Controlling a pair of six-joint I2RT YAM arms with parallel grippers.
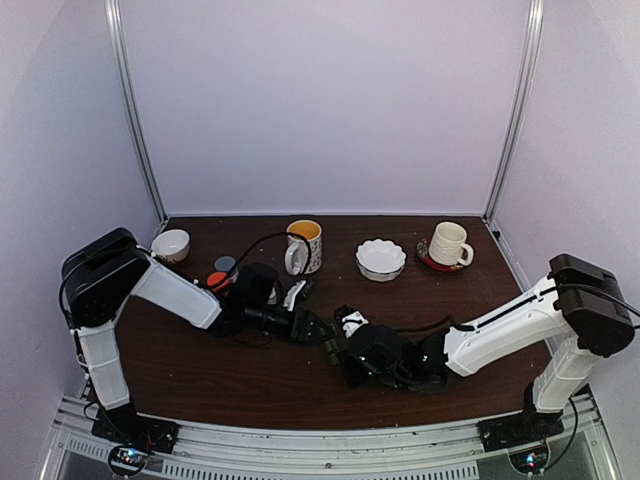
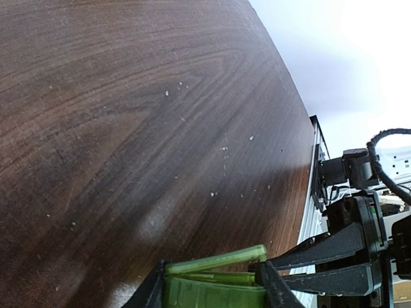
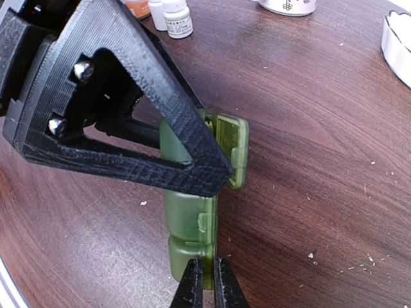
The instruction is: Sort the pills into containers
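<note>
A green pill organizer (image 3: 186,215) is held over the table, with my left gripper shut on it. At its end near the left fingers, one lid stands raised; that lid (image 2: 218,259) also shows in the left wrist view. My right gripper is at the organizer's other end, its fingers slightly apart. Whether those fingertips touch the plastic is unclear. In the top view both grippers meet near the middle, mostly hiding the organizer (image 1: 331,348). No pills can be made out.
White bottles (image 3: 176,18) and an orange-capped one (image 1: 217,280) stand behind my left arm. Along the back are a white bowl (image 1: 171,244), a patterned mug (image 1: 305,246), a fluted white dish (image 1: 381,258) and a cream cup (image 1: 449,243) on a red saucer. The table's front is clear.
</note>
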